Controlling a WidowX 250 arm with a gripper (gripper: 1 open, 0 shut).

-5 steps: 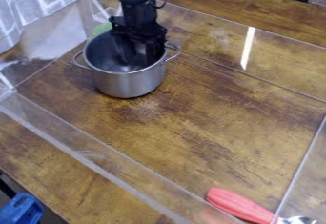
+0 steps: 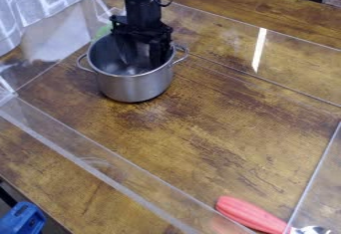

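A steel pot with two side handles stands on the wooden table at the upper left. My black gripper reaches down from the top into the pot's mouth; its fingertips are dark against the dark interior, so I cannot tell if they are open or shut, or what lies between them. A green object is partly visible behind the pot.
A red-handled utensil lies at the lower right. A blue object is at the bottom left corner. Clear plastic walls border the area. The table's middle and right are otherwise bare.
My gripper has shifted slightly within the pot's mouth and appears a little higher. The pot stands where it was.
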